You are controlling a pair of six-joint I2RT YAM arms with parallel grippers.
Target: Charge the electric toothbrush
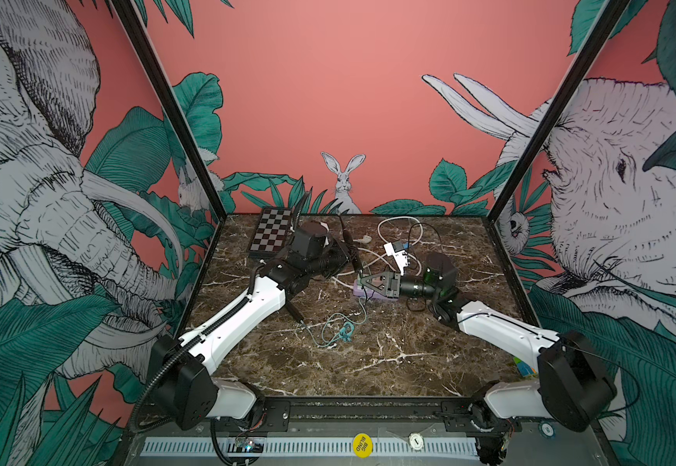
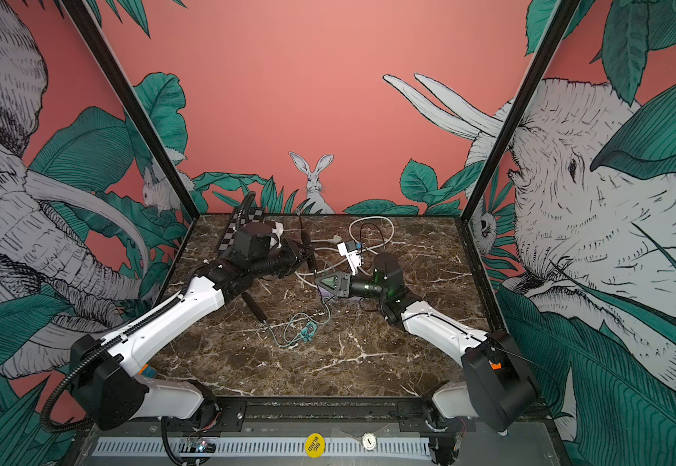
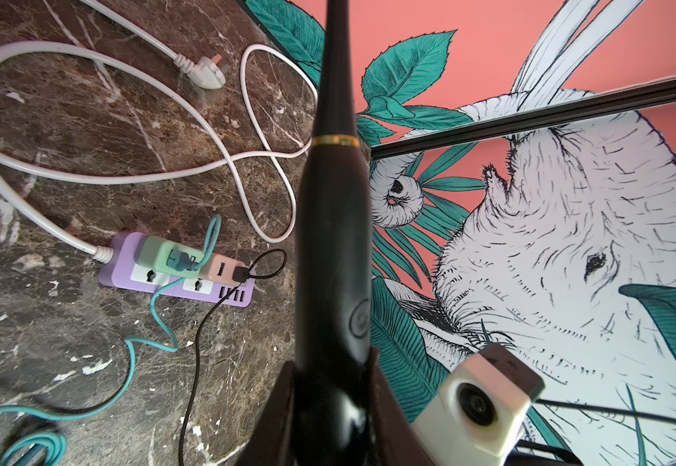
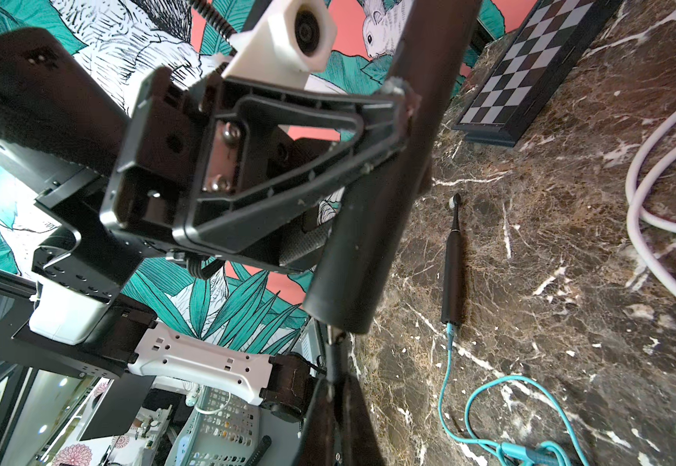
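Note:
A black electric toothbrush [image 3: 334, 233] stands raised above the table, gripped round its handle by my left gripper. Below the handle's lower end, my right gripper is shut on a slim black charging plug [image 4: 337, 359]. The plug's metal tip meets the toothbrush's base; how deep it sits cannot be told. From the pink adapter [image 3: 221, 268] on the purple power strip [image 3: 126, 252], a black cable [image 3: 198, 353] runs down out of the left wrist view.
Another black toothbrush [image 4: 452, 272] lies on the table with a teal cable [image 4: 445, 388] at its base. Loops of white cord [image 3: 147, 177] spread behind the strip. A chessboard box [image 1: 269, 231] occupies the back left. At the front right of the table lies a small colourful object.

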